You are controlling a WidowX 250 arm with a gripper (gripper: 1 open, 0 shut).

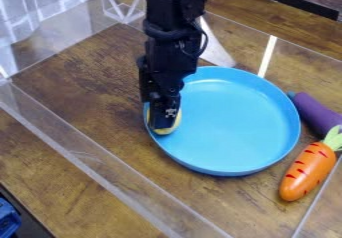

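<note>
The black gripper [166, 110] reaches down from the top of the view to the left edge of a blue plate [234, 132]. Its fingers are shut on a small yellow object [166, 127], which is mostly hidden behind them at the plate's left rim.
A toy carrot [310, 170] and a purple toy vegetable [315, 115] lie right of the plate. The wooden table [74, 102] is bare to the left. Clear plastic edging crosses the lower left, with a dark blue object [8, 220] in the corner.
</note>
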